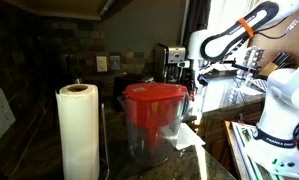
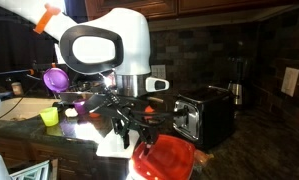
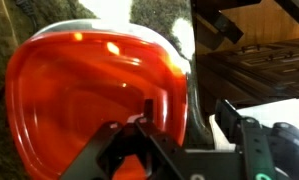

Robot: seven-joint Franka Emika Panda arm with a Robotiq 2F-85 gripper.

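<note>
A clear container with a red lid (image 1: pixel 156 92) stands upright on the dark counter. The red top (image 3: pixel 94 90) fills the left half of the wrist view, and the same red top (image 2: pixel 165 158) shows low in the second exterior view. My gripper has its fingers apart, one over the red top and the other beyond the container's right edge. In the first exterior view the gripper (image 1: pixel 196 90) is at the container's right side. Whether either finger touches the container, I cannot tell.
A paper towel roll (image 1: pixel 79 132) stands left of the container. A white sheet (image 1: pixel 189 137) lies on the counter to the right. Behind stands a black toaster (image 2: pixel 204 116); purple and yellow-green cups (image 2: pixel 51 116) sit farther off.
</note>
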